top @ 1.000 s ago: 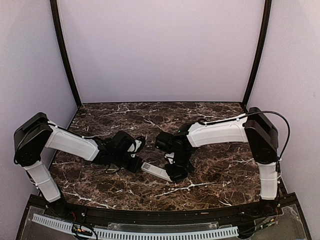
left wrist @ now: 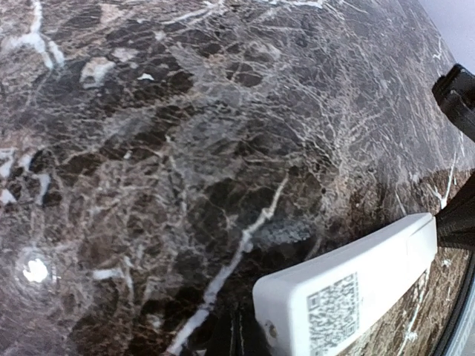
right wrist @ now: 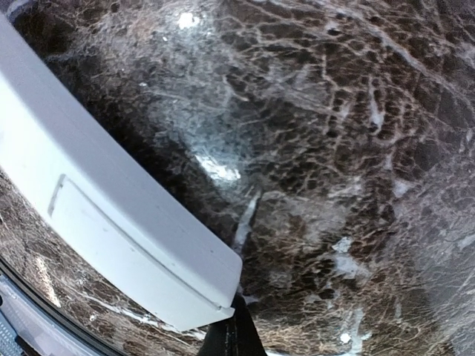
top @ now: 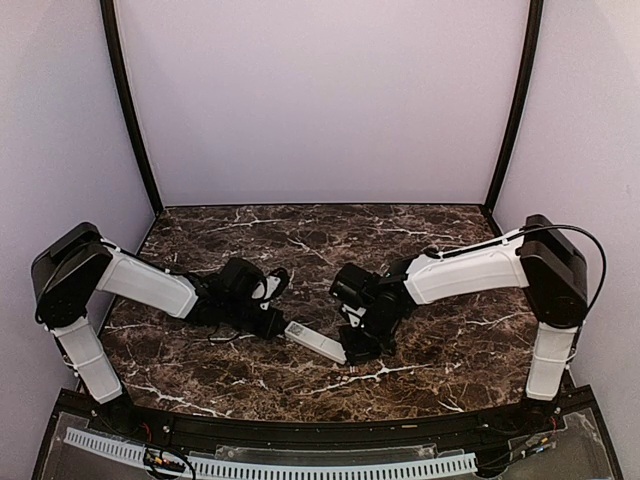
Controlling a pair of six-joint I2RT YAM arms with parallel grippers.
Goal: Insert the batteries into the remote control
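Note:
The white remote control [top: 315,342] lies on the table between my two grippers, its back side up. A printed code marks the end near my left gripper, which is shut at that end with nothing visible between its fingers. At the other end, my right gripper is shut, with its tips close against the remote's end edge; whether they touch it I cannot tell. The outlined battery cover [right wrist: 122,256] appears in place on the remote's back in the right wrist view. I cannot make out any batteries.
Tiny reddish specks [top: 347,376] show on the table just in front of the right gripper, too small to identify. The brown marble table [top: 400,225] is clear behind the arms. A dark rail [top: 320,430] runs along its front edge.
My right gripper and arm have moved right, uncovering more of the remote's right end. The remote has moved very slightly to the right over the last second. The left arm is nearly still.

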